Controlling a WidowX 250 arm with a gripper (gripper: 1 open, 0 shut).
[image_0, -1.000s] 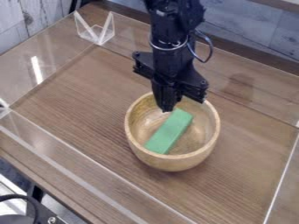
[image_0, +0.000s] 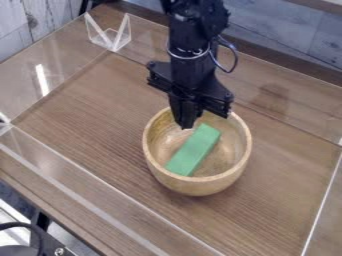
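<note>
A tan bowl (image_0: 219, 176) sits on the wooden table, holding a green block (image_0: 195, 150) that lies diagonally inside. The black robot gripper (image_0: 186, 118) hangs over the bowl's back part, its tips just above the block's upper end. It looks shut, with nothing visible between its fingers, though the tips are small and partly dark.
The wooden table (image_0: 80, 120) is clear to the left and right of the bowl. A clear V-shaped acrylic stand (image_0: 110, 30) is at the back left edge, and a grey panelled wall runs along the back.
The arm and gripper have shifted very slightly; the bowl and green block look unchanged.
</note>
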